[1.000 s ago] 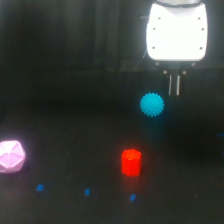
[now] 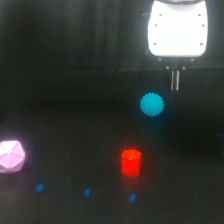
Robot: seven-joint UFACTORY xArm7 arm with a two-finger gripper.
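Observation:
My gripper (image 2: 175,82) hangs below the white hand (image 2: 177,30) at the upper right. Its two thin fingers stand close together, with only a narrow dark gap and no object showing between them. Below and to the left of the fingertips, apart from them, is a blue round piece with a toothed edge (image 2: 152,105). A red cylinder (image 2: 131,163) stands upright on the dark surface, nearer the camera. At the left edge is a pink faceted piece (image 2: 11,156).
Small blue marks (image 2: 87,192) are spread in a row along the front of the dark table (image 2: 70,130). Much of the left and middle surface is clear. A dark ribbed backdrop (image 2: 70,40) fills the rear.
The fingers have drawn closer together, and the hand sits slightly higher in the picture. The blue, red and pink pieces have not visibly moved.

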